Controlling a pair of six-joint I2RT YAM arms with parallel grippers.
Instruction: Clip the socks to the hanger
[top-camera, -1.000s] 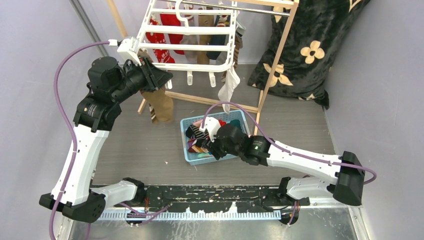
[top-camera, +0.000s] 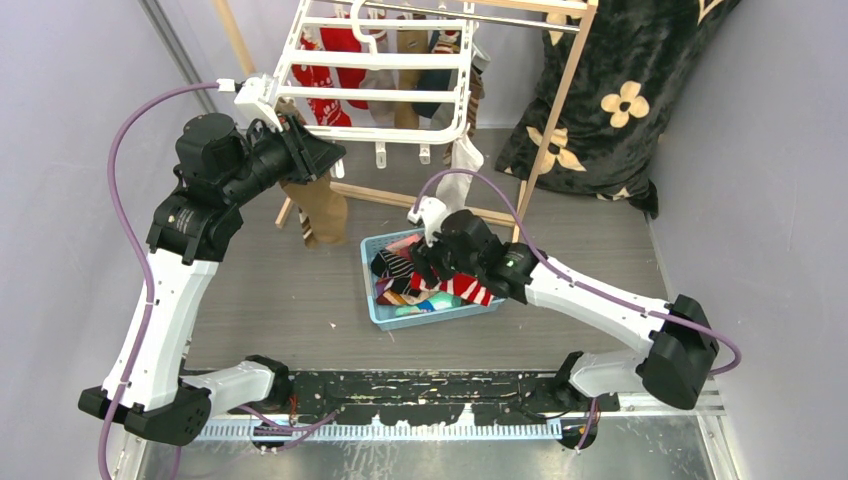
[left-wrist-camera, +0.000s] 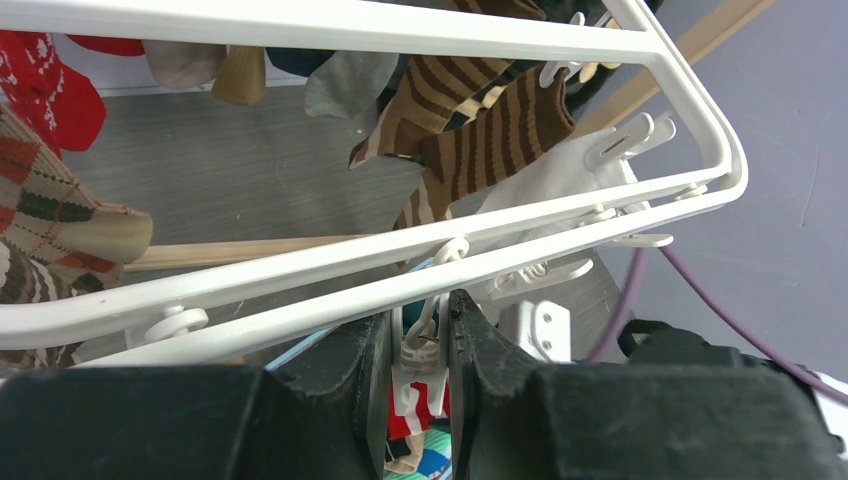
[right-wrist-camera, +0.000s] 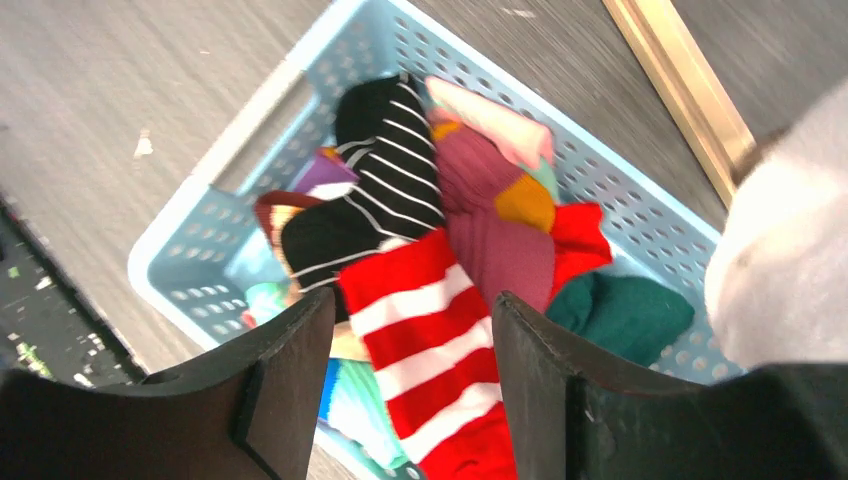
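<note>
My left gripper is shut on a white clip (left-wrist-camera: 424, 372) under the front bar of the white hanger (left-wrist-camera: 330, 268). No sock shows in that clip. Over the blue basket (right-wrist-camera: 640, 195), my right gripper stands open, with empty space between its fingers. Below it lies a red-and-white striped sock (right-wrist-camera: 425, 335), on top of the pile. A black sock with white stripes (right-wrist-camera: 385, 190), a maroon sock (right-wrist-camera: 500, 225) and a dark green sock (right-wrist-camera: 635, 318) lie around it. From the hanger's front right corner hangs a white sock (top-camera: 464, 160).
Several socks hang farther back on the hanger, among them a brown striped one (left-wrist-camera: 510, 125). A brown sock (top-camera: 322, 210) hangs by the left gripper. The wooden frame (top-camera: 553, 120) stands right of the hanger. The floor (top-camera: 290, 310) left of the basket is clear.
My right gripper has moved from the basket's front part toward its back, and the striped sock has come into view. The white hanging sock has shifted slightly. The left arm has stayed still.
</note>
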